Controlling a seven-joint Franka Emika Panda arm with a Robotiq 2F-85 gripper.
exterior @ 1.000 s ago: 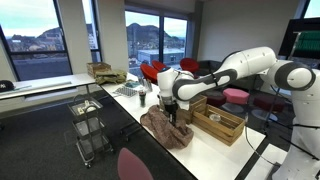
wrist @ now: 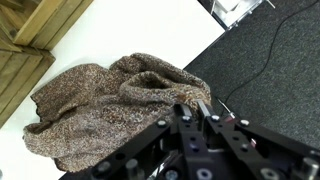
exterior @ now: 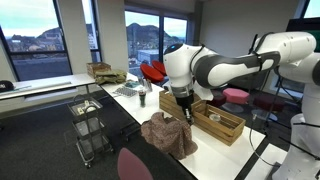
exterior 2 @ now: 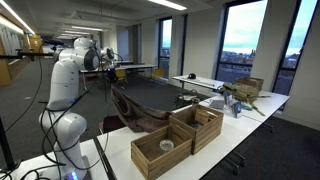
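A brown speckled cloth (exterior: 168, 135) lies bunched at the table's edge in exterior view 1, part of it raised toward my gripper (exterior: 185, 118). In the wrist view the same cloth (wrist: 100, 105) spreads over the white table, and a fold of it runs up to my gripper. The fingers are shut on that fold. Exterior view 2 has the cloth (exterior 2: 143, 118) stretched from the table toward the arm, hanging in a slope. The fingertips are mostly hidden by the cloth.
Wooden boxes (exterior 2: 160, 150) stand beside the cloth on the white table (exterior: 225, 155). In the wrist view a box wall (wrist: 30, 50) is at upper left, and the table's edge drops to dark carpet (wrist: 260, 70) on the right. A wheeled cart (exterior: 90, 130) stands apart on the floor.
My arm has moved nearer to exterior view 1's camera, growing larger there. The cloth has shifted slightly, and less of the box behind is covered by the arm.
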